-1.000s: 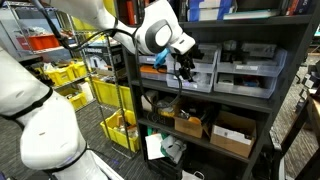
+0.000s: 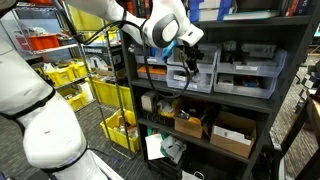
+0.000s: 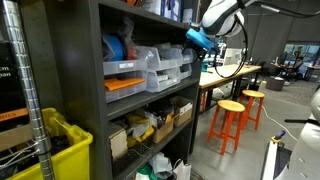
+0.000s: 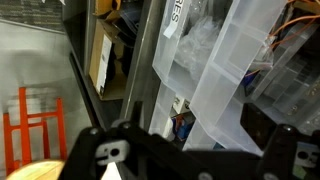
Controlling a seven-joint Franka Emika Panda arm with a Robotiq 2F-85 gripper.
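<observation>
My gripper stands open in the wrist view, its dark fingers (image 4: 122, 140) spread apart with nothing held between them. Ahead of it are clear plastic drawers (image 4: 227, 75), one with a white label and clear bags inside. In exterior view 1 the gripper (image 2: 190, 58) is in front of the row of clear drawers (image 2: 245, 84) on the upper shelf. From the side, the blue-banded wrist (image 3: 201, 40) is close to the drawers (image 3: 160, 78) at the shelf's far end. Whether the fingertips touch a drawer cannot be told.
Below the drawers, a shelf holds cardboard boxes (image 2: 232, 133) and small items. Blue and red boxes (image 2: 225, 8) fill the top shelf. Yellow bins (image 2: 122, 130) stand at the left, orange stools (image 3: 229, 108) beyond the shelf. Open floor lies before the rack.
The wrist and gripper have shifted slightly up and to the right in exterior view 1. The drawers and boxes show no visible movement.
</observation>
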